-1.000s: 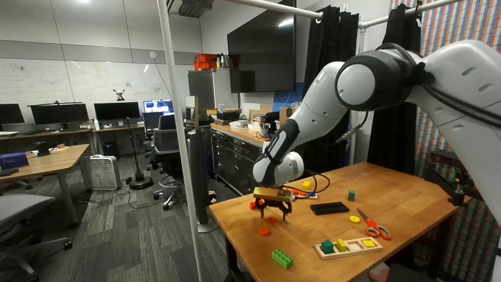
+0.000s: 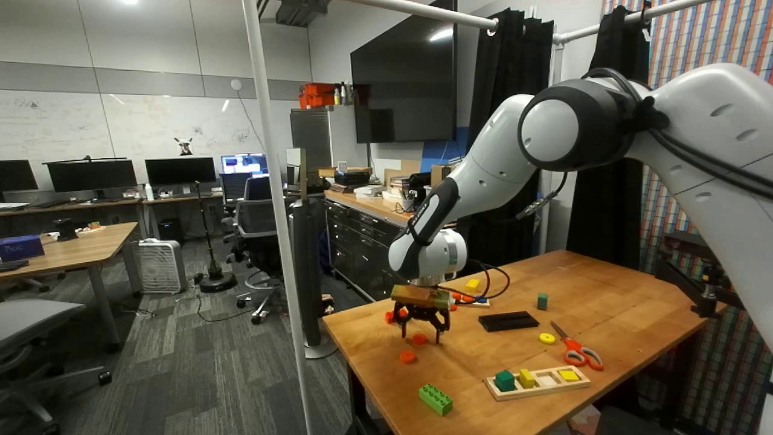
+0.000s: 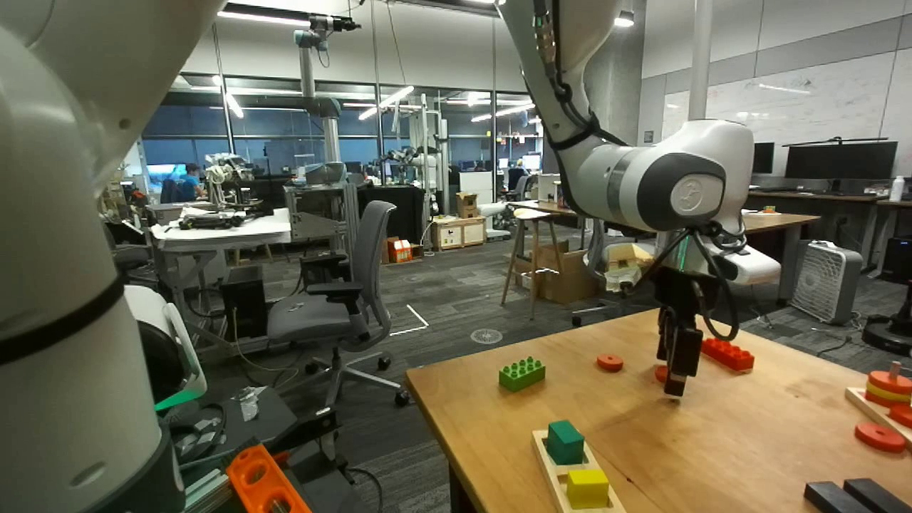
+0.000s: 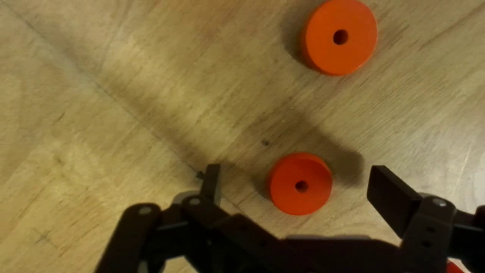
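My gripper is open above the table, its fingers (image 4: pixel 391 200) spread to either side of an orange-red disc (image 4: pixel 301 200) with a small centre hole. That disc lies flat on the wood, and neither finger touches it in the wrist view. A second orange disc (image 4: pixel 341 50) rests a short way off, outside the fingers; exterior view 1 has this outer disc (image 2: pixel 407 356) nearer the camera than the inner disc (image 2: pixel 420 338). From exterior view 2, the gripper's dark fingers (image 3: pixel 681 363) partly hide the inner disc (image 3: pixel 662 373).
A green brick (image 2: pixel 435 399) and a wooden shape tray (image 2: pixel 537 383) with blocks lie toward the front. Scissors (image 2: pixel 577 354), a yellow ring (image 2: pixel 547 338) and a black tray (image 2: pixel 508 321) are to the right. A red brick (image 3: pixel 727 354) sits close behind the gripper.
The wrist has tilted slightly and shifted a little to the left in exterior view 1, with the fingers barely moved. Both discs and the other objects lie where they were.
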